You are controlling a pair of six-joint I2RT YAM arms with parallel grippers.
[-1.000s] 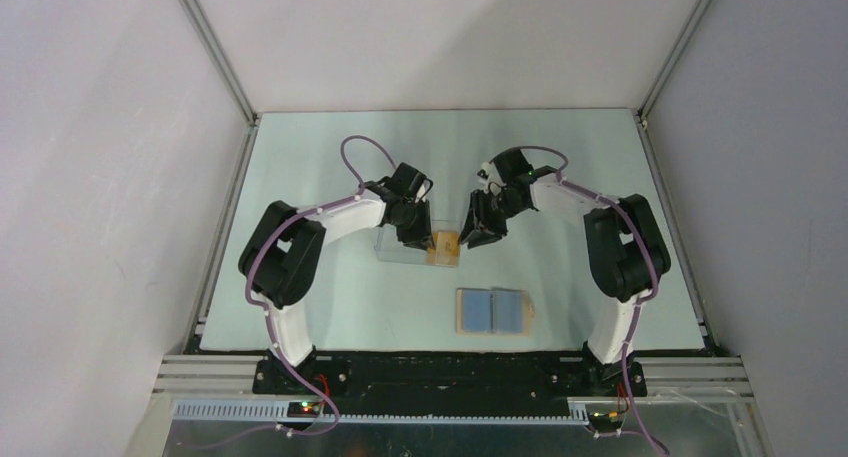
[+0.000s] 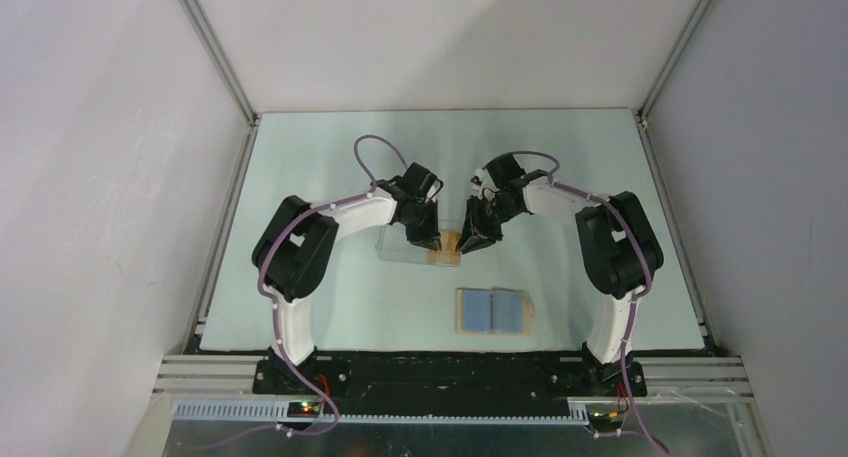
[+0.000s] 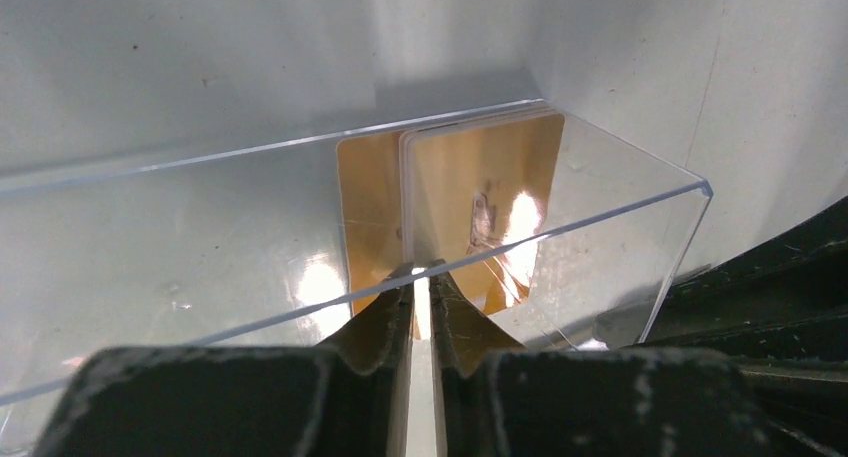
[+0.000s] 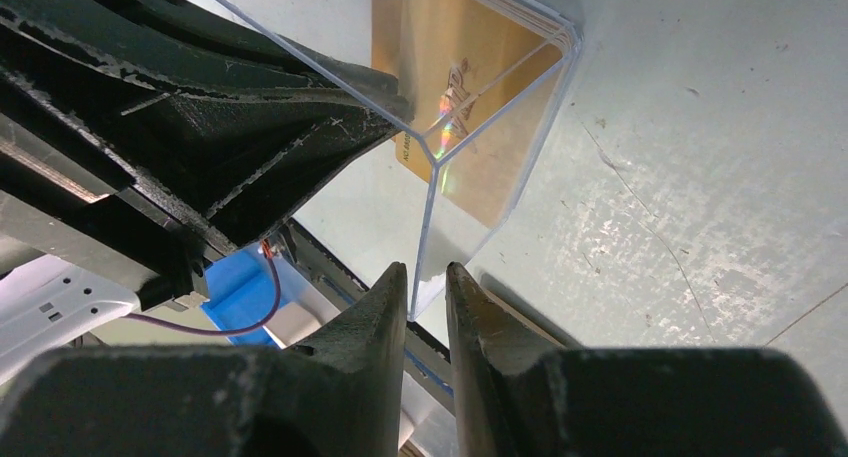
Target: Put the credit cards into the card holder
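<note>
A clear plastic box point(image 2: 398, 247) lies at the table's centre, with several gold cards point(image 3: 485, 177) stacked at its right end. My left gripper is down at the box's near wall over the cards, fingertips close together; whether it grips a card is unclear. My right gripper is at the box's right end, its fingertips close about the clear corner edge; whether they touch it is unclear. Below the box in the top view lies an open card holder point(image 2: 477, 311) with blue pockets on a tan cover.
Both arms reach in from the sides and their wrists nearly meet over the box. The table point(image 2: 300, 147) is otherwise clear around the box and holder.
The left arm has moved slightly right over the box; the right gripper has shifted slightly toward the box. The holder has not moved.
</note>
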